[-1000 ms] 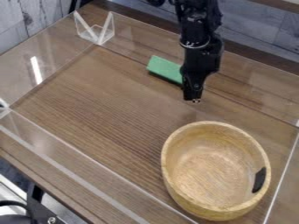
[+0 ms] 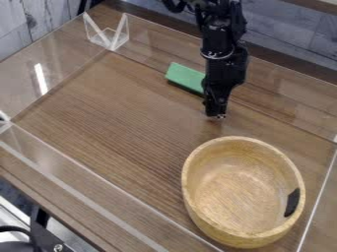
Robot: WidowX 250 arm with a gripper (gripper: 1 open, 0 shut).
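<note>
The black robot arm reaches down from the top centre of the camera view, its gripper [image 2: 216, 110] low over the wooden table, just right of and partly in front of a green block [image 2: 184, 76]. The gripper looks shut, and nothing clear shows between its fingers. The right end of the green block is hidden behind the arm.
A large round tan bowl [image 2: 243, 148] fills the lower right. A clear plastic V-shaped piece [image 2: 108, 34] stands at the upper left near the wall. The middle and left of the table [image 2: 112, 128] are clear.
The arm and gripper have shifted slightly left and down, nearer the green block. The block looks unmoved.
</note>
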